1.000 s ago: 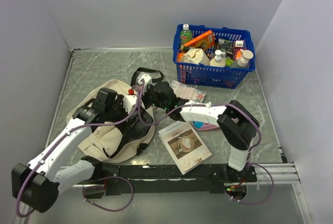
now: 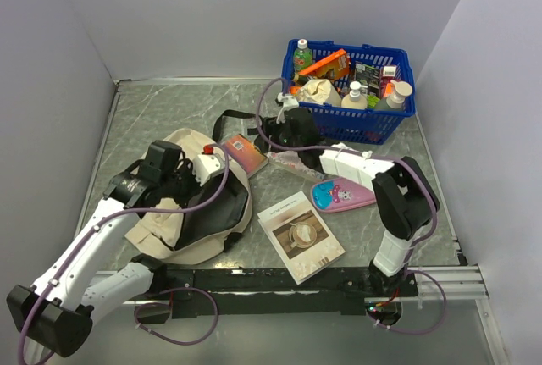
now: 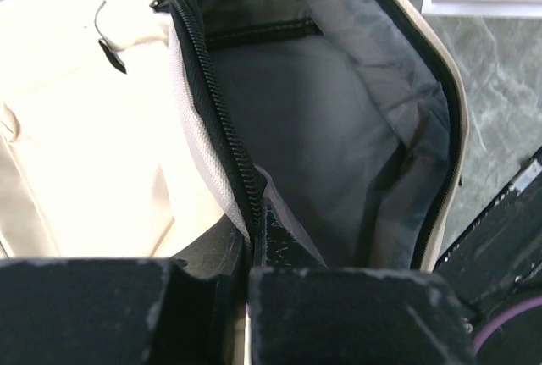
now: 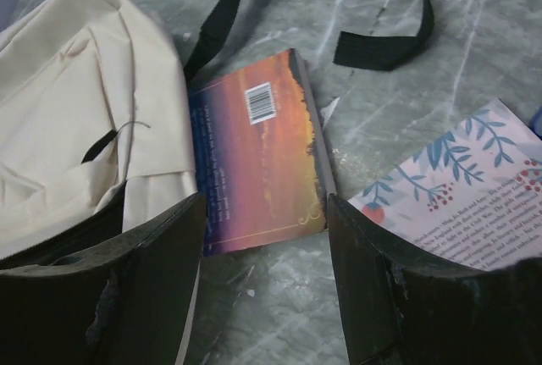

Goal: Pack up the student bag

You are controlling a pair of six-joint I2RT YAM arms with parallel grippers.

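Observation:
The cream student bag (image 2: 188,255) lies unzipped at the left of the table, its grey inside (image 3: 296,119) empty where it shows. My left gripper is shut on the bag's zipper edge (image 3: 222,119) and keeps the opening wide. Right of the bag lies an orange-purple book (image 4: 254,149), flat with its barcode up. Above it my right gripper stands part open, nothing between its fingers. Farther right are a leaf-patterned notebook (image 4: 483,183), a pink and blue pencil case (image 2: 343,196) and a magazine with a cup on its cover (image 2: 301,234).
A blue basket (image 2: 351,124) at the back right is filled with bottles and boxes. The bag's black strap (image 4: 381,52) loops on the table behind the book. Bare tabletop shows at the back left.
My right arm has swung right, away from the bag, uncovering the orange-purple book and more of the pencil case. The left gripper has shifted slightly, still at the bag's edge.

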